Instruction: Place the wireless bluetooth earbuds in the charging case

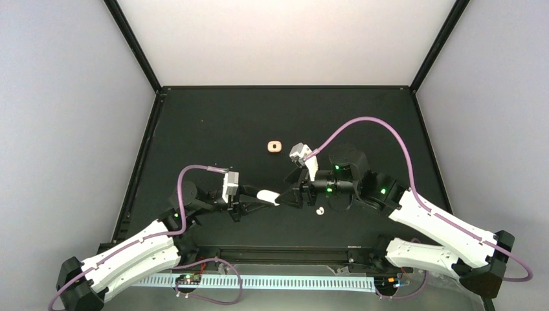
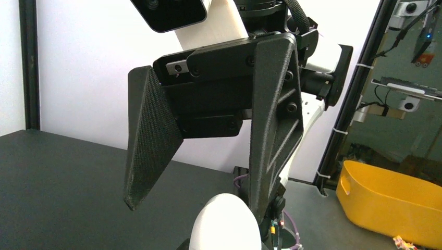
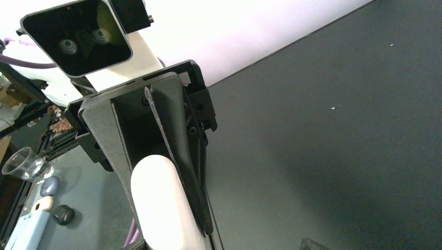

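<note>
My left gripper (image 1: 259, 198) is shut on a white rounded case (image 1: 268, 196), held above the mat; in the left wrist view the case (image 2: 224, 225) rises at the bottom edge. My right gripper (image 1: 290, 194) stands open just right of the case, its fingertips near its end, one finger (image 2: 140, 140) visible either side in the left wrist view. Whether the case's lid is open cannot be told. A small white piece (image 1: 320, 210), probably an earbud, lies on the mat below the right gripper. A pale pink square object (image 1: 274, 146) lies farther back.
The black mat (image 1: 213, 116) is clear at the back and left. Both arms occupy the front middle. A yellow bin (image 2: 385, 203) is visible beyond the edge in the left wrist view.
</note>
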